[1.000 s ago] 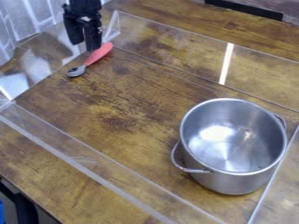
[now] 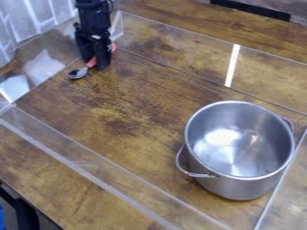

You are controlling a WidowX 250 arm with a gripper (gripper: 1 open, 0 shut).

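My black gripper (image 2: 96, 52) is low over the wooden table at the upper left, right on top of a spoon with a red handle. The spoon's metal bowl (image 2: 78, 74) points toward the lower left, and most of the handle is hidden behind the gripper. I cannot tell whether the fingers are open or shut. A large steel pot (image 2: 236, 144) stands upright at the lower right, empty, with its wire handle hanging at the near left side.
Clear plastic panels (image 2: 108, 172) run along the sides of the table, with crumpled clear and white material at the left. The middle of the wooden surface (image 2: 144, 108) is bare.
My gripper has moved down and slightly right onto the spoon's handle, covering much of it. The pot and the spoon's bowl look unchanged.
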